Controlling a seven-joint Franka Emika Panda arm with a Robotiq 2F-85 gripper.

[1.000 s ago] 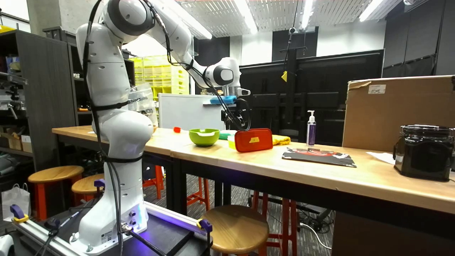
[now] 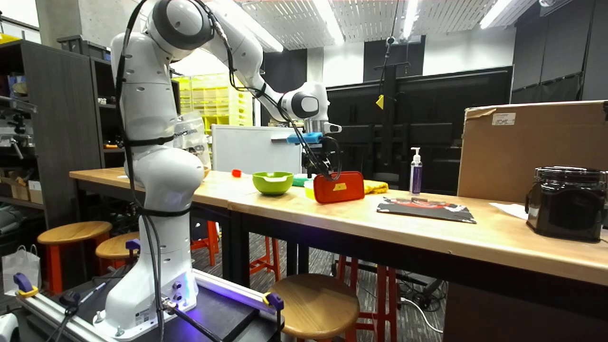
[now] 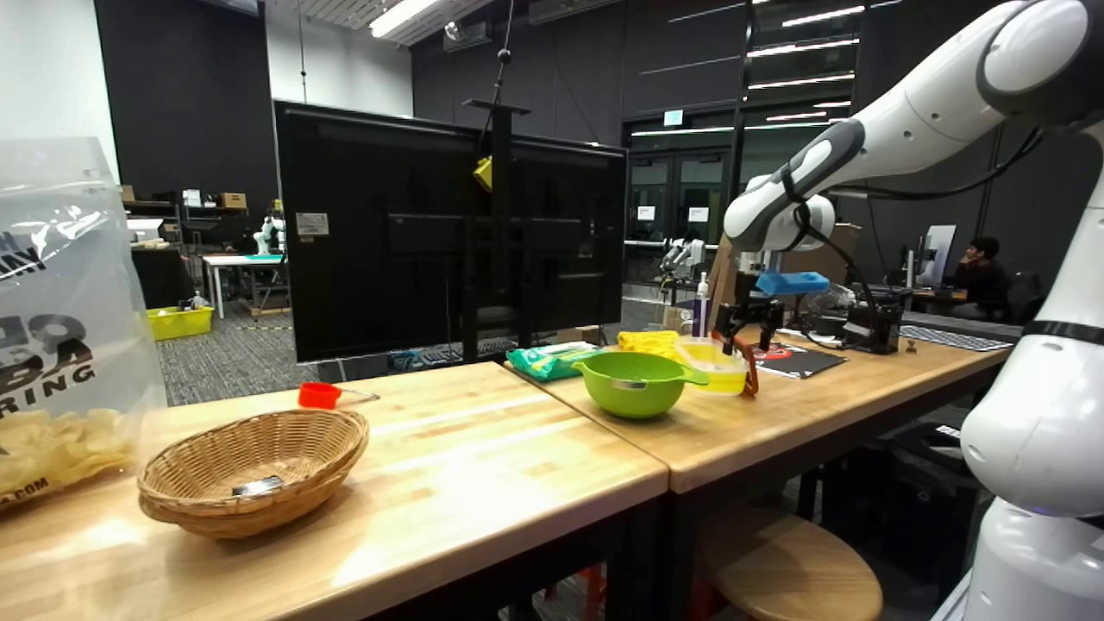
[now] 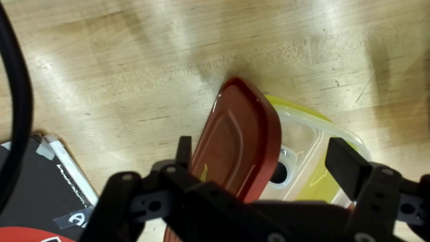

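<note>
A red lid (image 4: 233,133) leans on edge against a clear container (image 4: 306,137) with a yellow base or contents. Seen from the front, the lid (image 2: 339,188) hides most of that container. My gripper is open, pointing down just over the pair. One finger (image 4: 184,149) is on the lid's outer side, and the other finger (image 4: 342,161) is over the container. Nothing looks gripped, though the gripper body covers the lower part of both things. Exterior view 2 also has the gripper (image 3: 752,323) above the container (image 3: 714,362).
Close by stands a green bowl (image 3: 633,385), with a green packet (image 3: 554,360) and yellow cloth (image 3: 649,342) behind. A dark flat board (image 2: 426,210) and a pump bottle (image 2: 416,172) lie to the right. A wicker basket (image 3: 254,471) sits on the other table.
In exterior view 1 my arm has moved right and a little lower, bringing the gripper closer to the red lid. The lid, bowl and other table objects have stayed put.
</note>
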